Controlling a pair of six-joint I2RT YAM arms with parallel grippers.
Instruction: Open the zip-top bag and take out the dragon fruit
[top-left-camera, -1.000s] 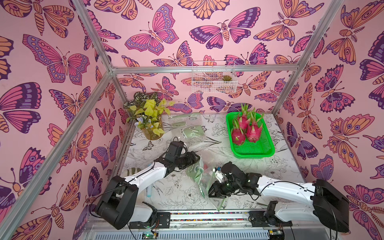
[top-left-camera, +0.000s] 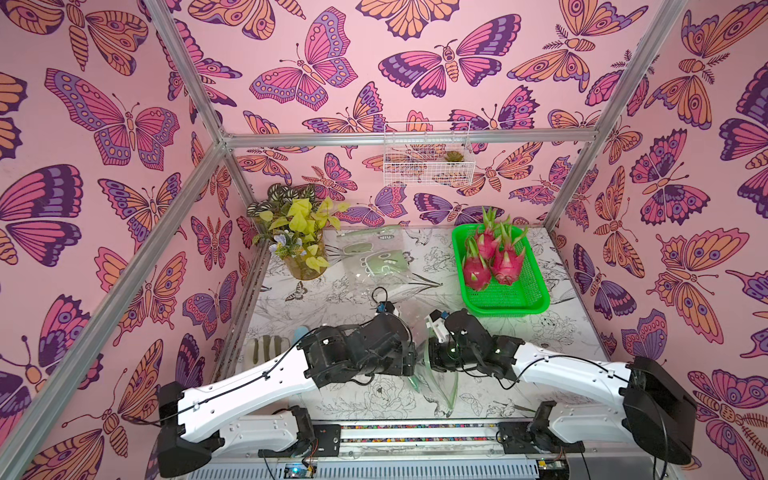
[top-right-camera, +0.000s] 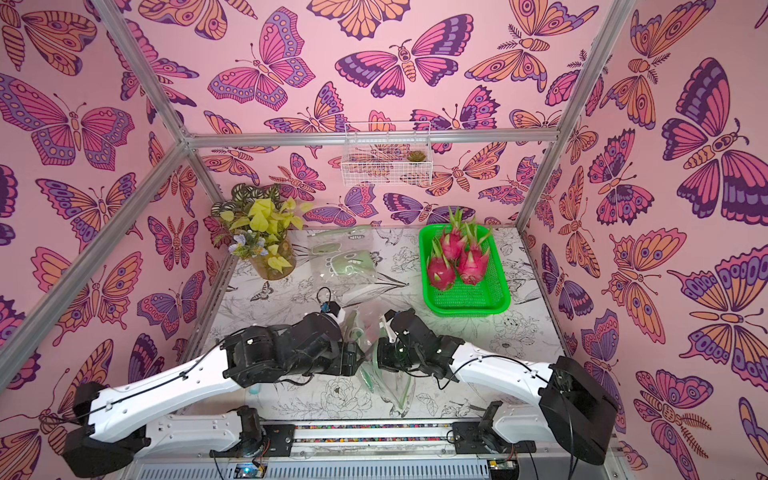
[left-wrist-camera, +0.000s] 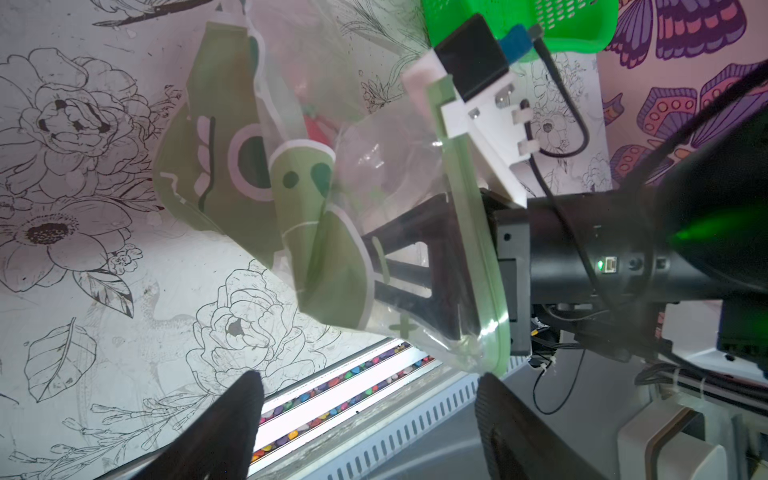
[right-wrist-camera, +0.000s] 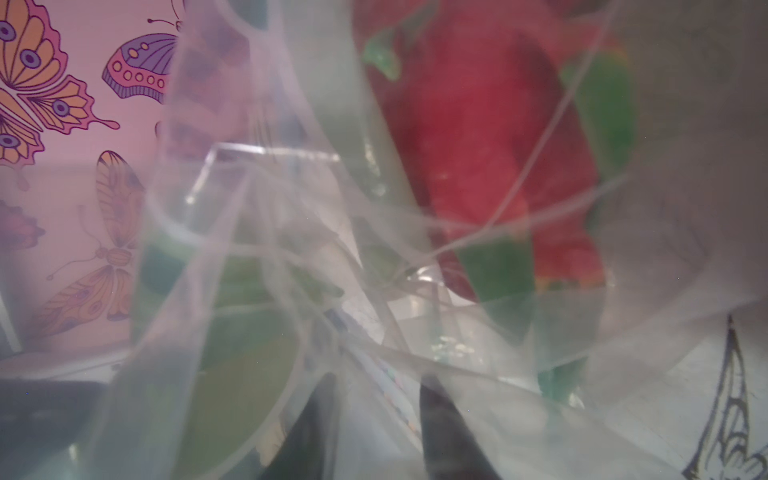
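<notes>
The clear zip top bag (left-wrist-camera: 320, 216), printed with green patches, lies in the middle of the table, its green zip strip (left-wrist-camera: 473, 240) running along the mouth. Through its plastic a red dragon fruit (right-wrist-camera: 488, 136) with green leaf tips shows in the right wrist view. My right gripper is inside the bag's mouth, its fingers part open, pointing toward the fruit; a gap shows between them. My left gripper stands open above the bag, with nothing between its fingertips.
A green basket (top-left-camera: 534, 297) holding several dragon fruits (top-left-camera: 507, 260) stands at the back right. Flat empty bags (top-left-camera: 382, 266) lie behind the arms, near a potted plant (top-left-camera: 304, 236). Both arms crowd the table's centre front.
My left arm has let the bag go from its side and swung in over the middle, toward the right arm. The right gripper has shifted slightly away from the front edge.
</notes>
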